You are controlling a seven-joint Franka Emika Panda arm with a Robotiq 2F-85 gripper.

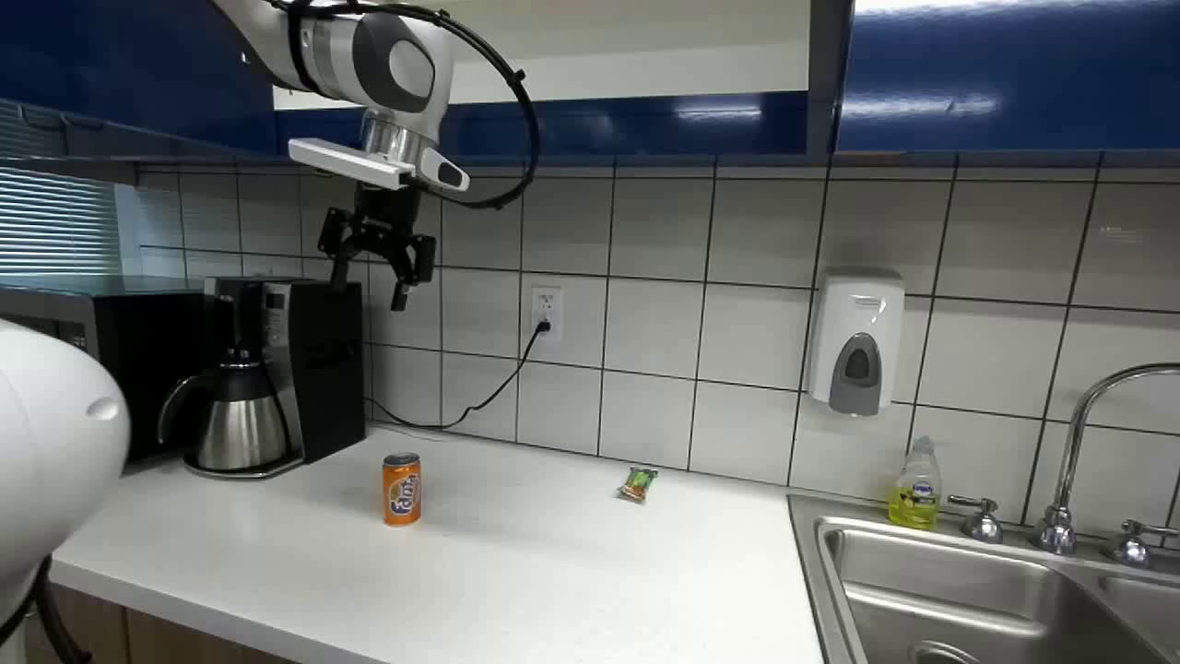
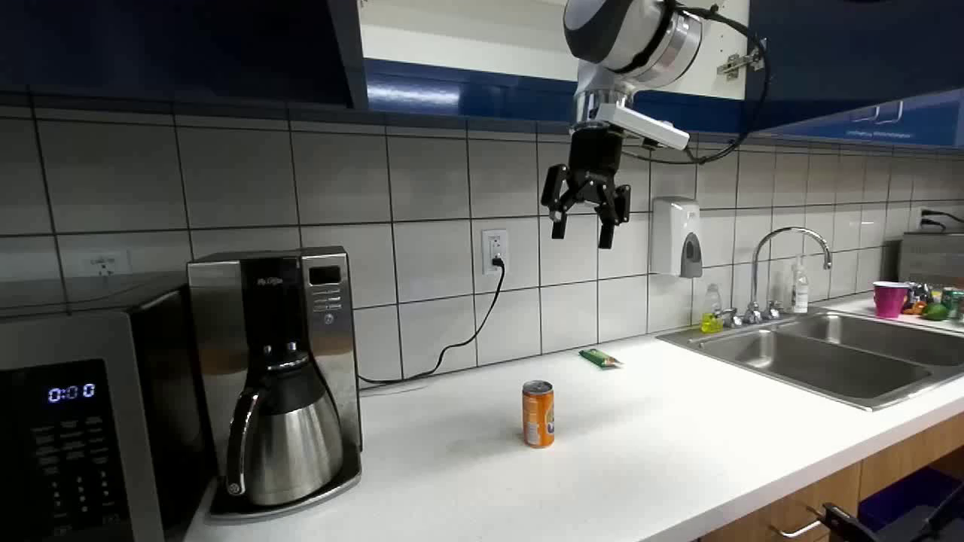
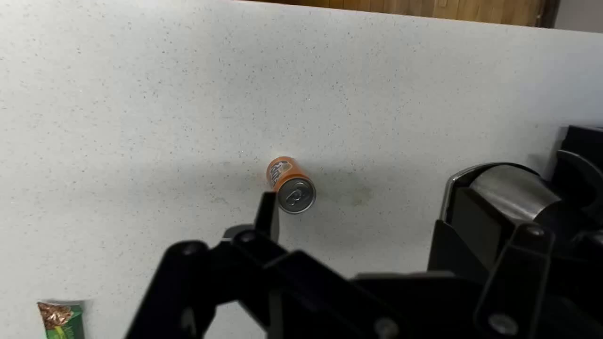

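An orange Fanta can stands upright on the white counter, left of the middle in exterior view 1. The same can shows near the centre in exterior view 2. High above the counter hangs my gripper, its fingers spread wide and empty. Seen from the wrist, the can lies below, its grey top by the tip of one dark finger. A small green snack packet rests on the counter near the tiled wall, well apart from the can.
A coffee maker with a steel carafe and a microwave occupy the left end. To the right are the sink, a faucet and a yellow soap bottle. Blue cabinets hang overhead. The counter's middle is mostly clear.
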